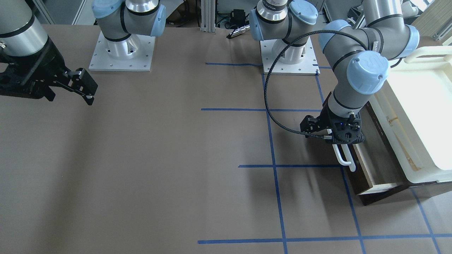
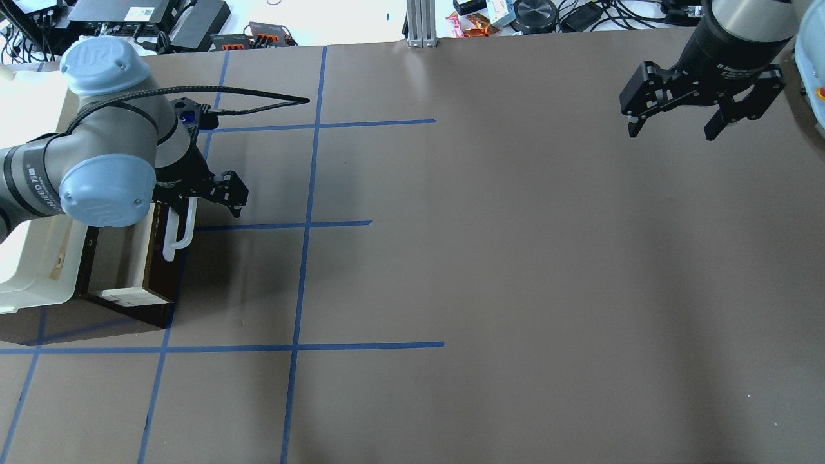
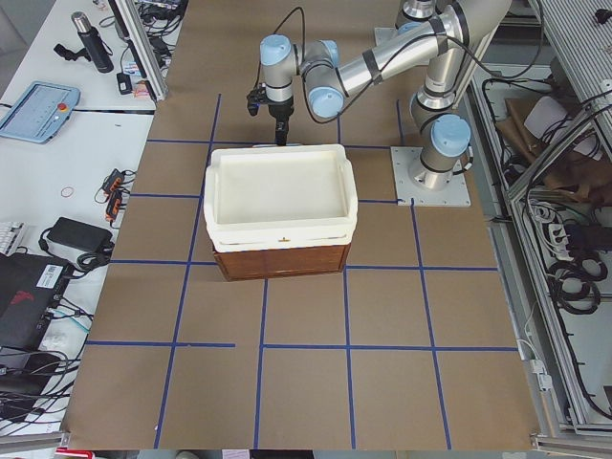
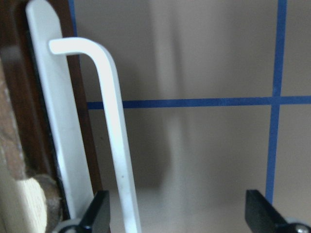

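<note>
A wooden box (image 1: 373,165) has a partly open drawer with a white handle (image 1: 349,163) at its front; in the left wrist view the handle (image 4: 115,121) runs vertically on the left. My gripper (image 1: 324,129) is just above the handle. Its two fingertips stand wide open at the bottom left and right of the left wrist view, the handle lying between them near the left finger. I cannot tell whether that finger touches it.
A white tray (image 3: 280,191) sits on the box. Another arm's gripper (image 2: 696,108) is across the table. The taped table (image 2: 503,270) between is clear.
</note>
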